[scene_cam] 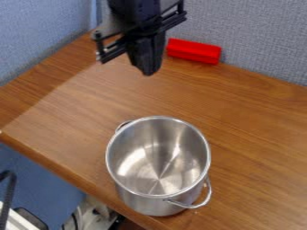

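My gripper point(147, 65) hangs in the upper middle of the camera view, dark and large, shut with nothing visible between its fingers, above the wooden table. A red block point(198, 52) lies at the back of the table by the padded wall, just right of the gripper. A steel pot point(157, 162) with wire handles stands at the front middle, below the gripper and apart from it.
The wooden table point(252, 126) is clear around the pot and to both sides. Grey-blue padded walls point(264, 40) rise at the back and left. Some cables lie off the table at the lower left.
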